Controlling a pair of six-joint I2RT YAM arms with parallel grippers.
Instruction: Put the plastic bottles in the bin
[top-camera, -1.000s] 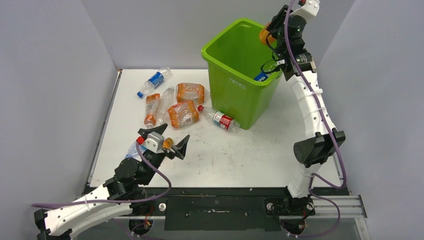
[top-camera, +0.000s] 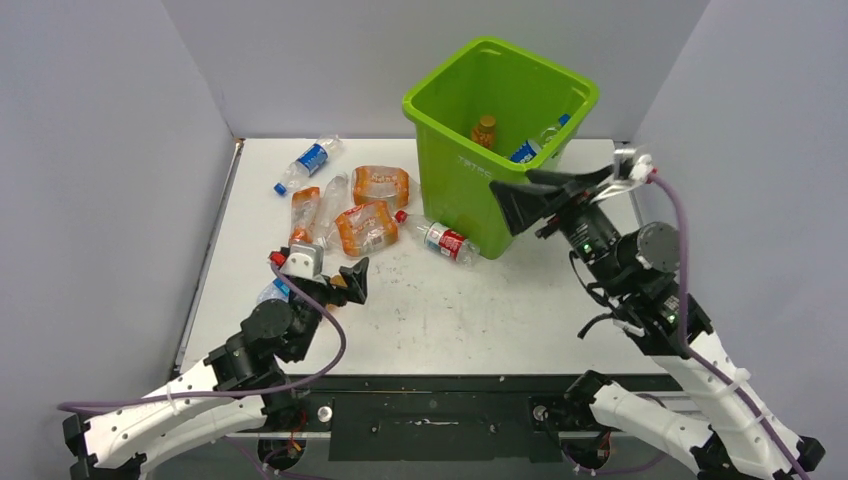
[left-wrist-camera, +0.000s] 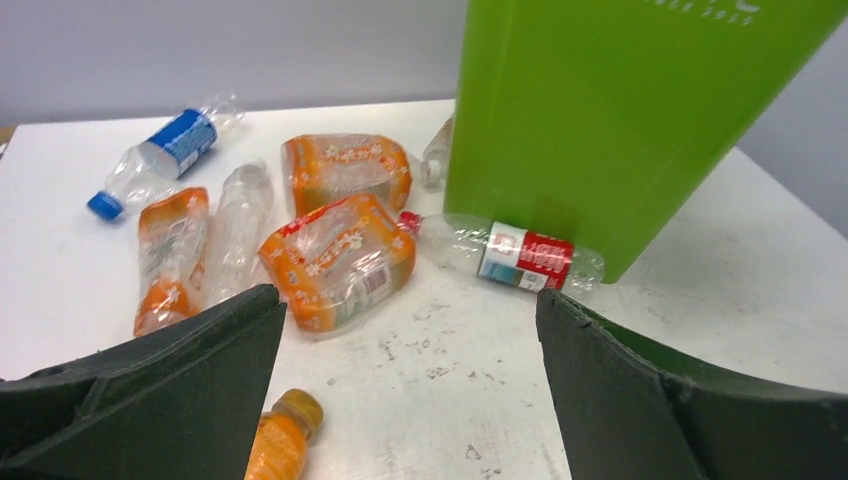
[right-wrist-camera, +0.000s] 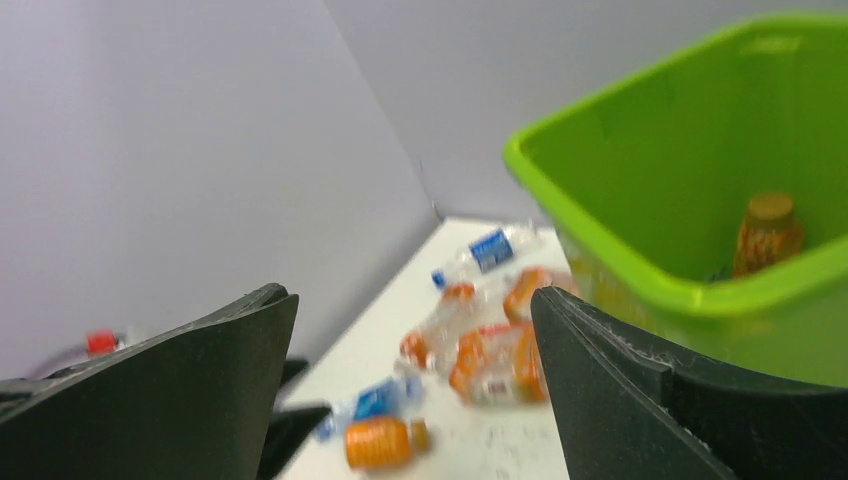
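Observation:
The green bin (top-camera: 455, 165) stands at the back. Inside it lie an orange jar-like bottle (top-camera: 483, 132) and a blue-labelled bottle (top-camera: 525, 151). Against its base rests a red-labelled bottle (left-wrist-camera: 535, 257); a blue-labelled bottle (left-wrist-camera: 183, 142) lies at the far left. Beside a clear bottle (left-wrist-camera: 240, 222) is a slim orange-and-clear one (left-wrist-camera: 170, 258). Another orange bottle (left-wrist-camera: 279, 440) shows low between the left fingers, beyond their tips. My left gripper (top-camera: 325, 262) hangs open over it, empty. Open and empty too, my right gripper (top-camera: 518, 191) is at the bin's front right, blurred.
Two crumpled orange-and-clear plastic pieces (left-wrist-camera: 340, 262) lie mid-left of the bin. Under the left arm is a bottle with blue on it (right-wrist-camera: 375, 402). The table's front middle (top-camera: 450, 320) is bare. Walls enclose the back and sides.
An orange bottle held by my right gripper above the bin is now inside the bin. That gripper has opened and swung toward the front left. My left gripper has shifted only slightly.

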